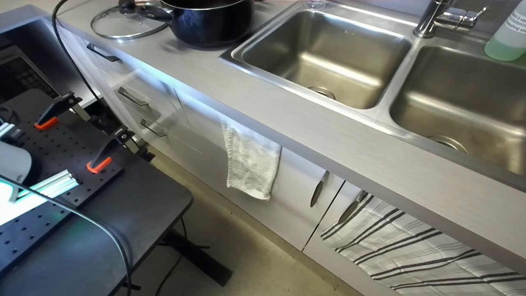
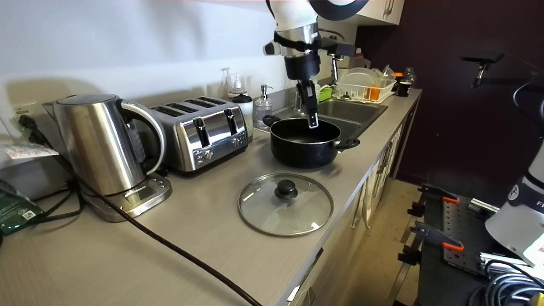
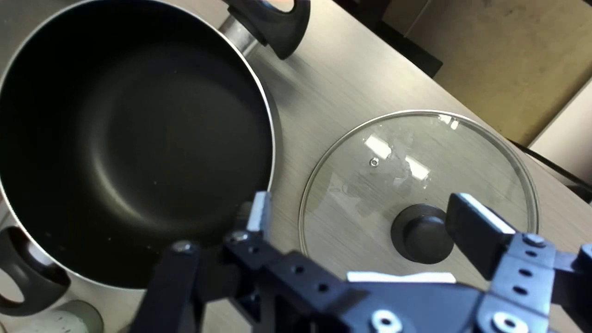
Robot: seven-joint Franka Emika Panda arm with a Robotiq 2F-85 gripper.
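A black two-handled pot (image 2: 306, 153) stands uncovered on the counter, its dark inside (image 3: 177, 122) bare in the wrist view. Beside it, apart from it, a glass lid (image 2: 265, 214) with a black knob (image 3: 424, 236) lies flat, knob up. My gripper is open, its two fingers wide apart with nothing held between them. From the wrist, one finger shows over the pot's rim and the other near the lid's knob. In the second exterior view, the gripper (image 2: 312, 117) hangs pointing down over the pot. Exterior view 1 does not show the gripper.
A toaster (image 2: 204, 130) and a steel kettle (image 2: 97, 145) stand along the wall. Behind the pot are soap bottles, the double sink (image 1: 340, 54) and a dish rack (image 2: 364, 89). A black cable (image 2: 173, 247) crosses the front of the counter.
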